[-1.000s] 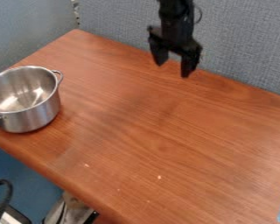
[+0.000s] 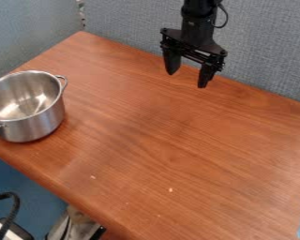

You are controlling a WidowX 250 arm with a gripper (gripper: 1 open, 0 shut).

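My black gripper point(image 2: 187, 67) hangs over the back edge of the wooden table, in front of the grey padded wall, with its two fingers spread wide and nothing between them. A steel pot point(image 2: 27, 109) with side handles stands at the left edge of the table and looks empty inside.
The wooden table point(image 2: 178, 164) is bare across its middle and right. Grey panels point(image 2: 265, 52) rise along the back and left. Black cables point(image 2: 5, 211) and some hardware lie beyond the near left edge.
Compared with about a second ago, my gripper sits slightly lower and to the right. A second ago it was at a similar height, slightly further left. The pot has not moved.
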